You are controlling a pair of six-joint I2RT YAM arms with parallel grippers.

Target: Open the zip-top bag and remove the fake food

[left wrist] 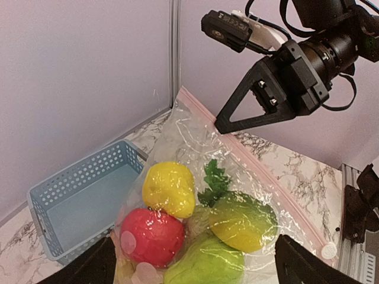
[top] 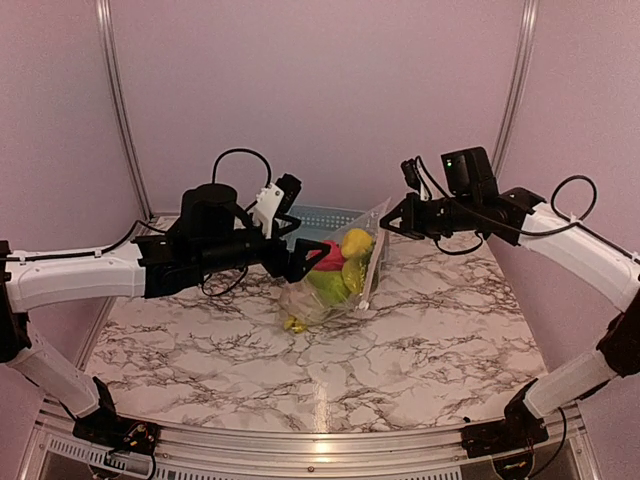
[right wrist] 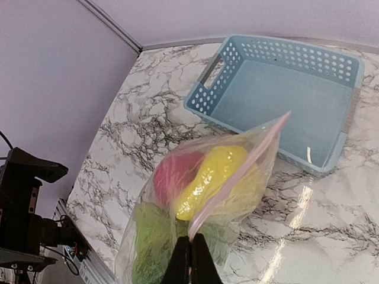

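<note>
The clear zip top bag (top: 313, 309) hangs tilted above the table, its pink zip strip (left wrist: 263, 168) running along the raised right edge. Through the plastic show a red food piece (left wrist: 151, 235), a yellow one (left wrist: 169, 188), a yellow-green one (left wrist: 243, 220) and a green one (left wrist: 207, 263). My right gripper (top: 388, 228) is shut on the bag's zip edge, pinching the strip between its fingers. To the left of the bag, my left gripper (top: 318, 250) stands open; its fingers (left wrist: 302, 260) are wide apart with the bag in view beyond them.
Behind the bag stands an empty light-blue basket (right wrist: 284, 97) with perforated walls. Marble tabletop (top: 420, 350) lies clear in front and to the right. Walls (top: 590, 130) close in both sides and the back.
</note>
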